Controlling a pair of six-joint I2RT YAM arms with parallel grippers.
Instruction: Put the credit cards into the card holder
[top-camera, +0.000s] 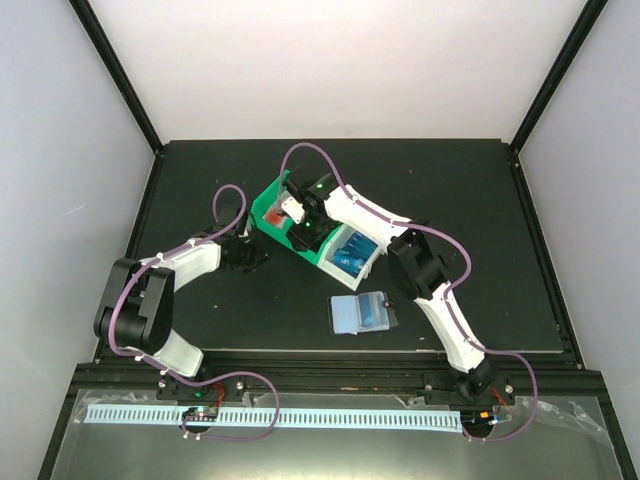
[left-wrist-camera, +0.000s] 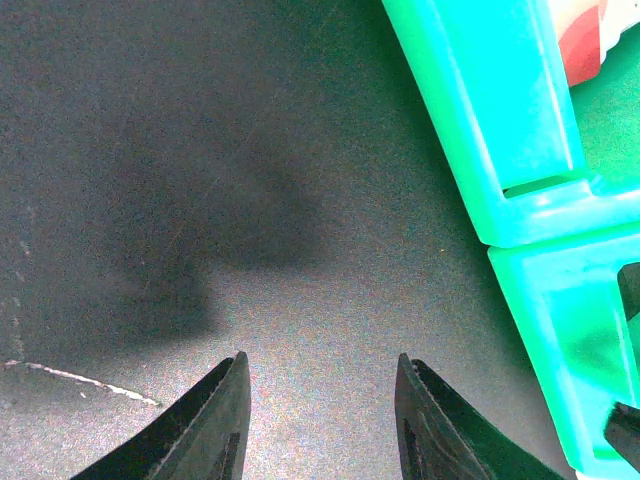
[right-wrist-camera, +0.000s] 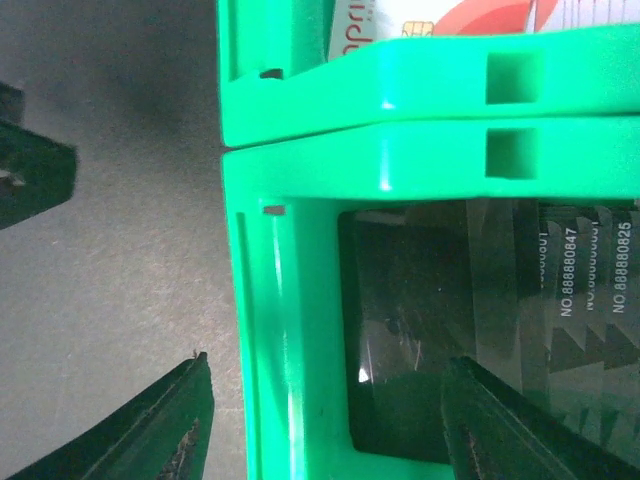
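Observation:
A green compartment box lies diagonally mid-table. Red-and-white cards sit in one section; dark cards with printed numbers stand in another. My left gripper is open over bare table left of the box, nothing between its fingers. My right gripper hangs over the box, open, its fingertips either side of a green wall. A small clear holder with light-blue pieces lies toward the front; whether it is the card holder, I cannot tell.
A white section holding blue items adjoins the green box at its right end. The dark table is clear at the back and right. Both arms reach inward from the front.

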